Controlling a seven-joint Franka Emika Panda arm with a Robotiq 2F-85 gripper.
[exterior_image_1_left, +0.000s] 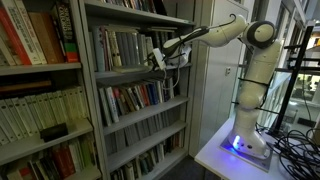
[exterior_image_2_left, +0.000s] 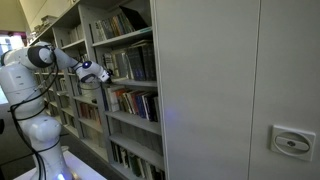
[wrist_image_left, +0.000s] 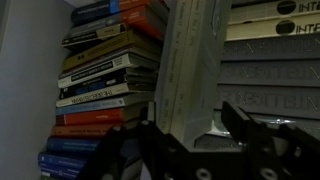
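My gripper (exterior_image_1_left: 158, 60) is at an upper shelf of the bookcase, close to the row of books. Exterior view 2 shows the gripper (exterior_image_2_left: 105, 75) at the shelf front, too small to make out its fingers. In the wrist view, the dark fingers (wrist_image_left: 236, 122) of my gripper stand apart. A thick pale grey book (wrist_image_left: 183, 70) extends down toward the space between them. Whether either finger touches this book cannot be told in the dim light.
On one side of the pale book is a row of thinner, coloured books (wrist_image_left: 105, 88); on the other are large dark grey volumes (wrist_image_left: 270, 75). Bookcase uprights (exterior_image_1_left: 92, 90) and shelf boards bound the space. A white table (exterior_image_1_left: 225, 160) stands under the arm.
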